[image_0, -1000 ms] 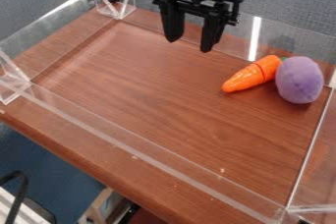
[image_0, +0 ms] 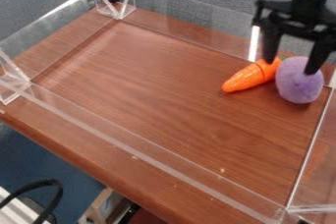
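Note:
My black gripper [image_0: 292, 43] is at the upper right, blurred, its two fingers apart over the right end of the board. Just below it a round purple ball-like toy [image_0: 301, 84] sits on the wooden surface [image_0: 144, 110], its top partly behind the right finger. An orange carrot [image_0: 247, 77] lies to its left, beneath the left finger. Nothing shows held between the fingers.
Clear plastic walls [image_0: 157, 163] border the wooden surface on all sides. The left and middle of the surface are bare. A black cable [image_0: 50, 189] lies outside at the lower left.
My gripper has moved right from the top middle to above the carrot and the purple toy. Both toys lie where they were.

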